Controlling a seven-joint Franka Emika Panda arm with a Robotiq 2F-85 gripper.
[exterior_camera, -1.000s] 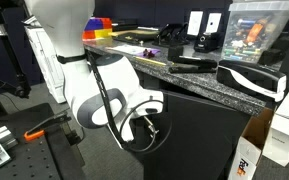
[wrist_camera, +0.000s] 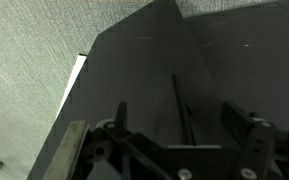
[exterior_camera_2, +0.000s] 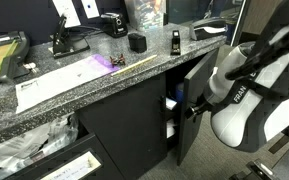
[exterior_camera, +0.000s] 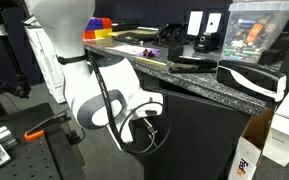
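Observation:
A black cabinet door (exterior_camera_2: pixel 197 92) stands ajar under the counter in the second exterior view. My gripper (exterior_camera_2: pixel 192 113) is low in front of the arm, close to that door. In the first exterior view the gripper (exterior_camera: pixel 152 133) shows small and dark against the black cabinet panel (exterior_camera: pixel 192 130). The wrist view looks down a dark panel (wrist_camera: pixel 134 70), with the open gripper at the bottom and its fingers (wrist_camera: pixel 116 122) spread. Between them runs a thin black bar (wrist_camera: pixel 181 105), perhaps a handle or an edge; whether the fingers touch anything cannot be told.
The speckled countertop (exterior_camera_2: pixel 104 72) carries a stapler, a tape dispenser (exterior_camera_2: pixel 68 40) and a clear bin (exterior_camera: pixel 256 32). An open drawer (exterior_camera_2: pixel 64 165) lies to the left in the second exterior view. Cardboard boxes (exterior_camera: pixel 284 135) stand at the right.

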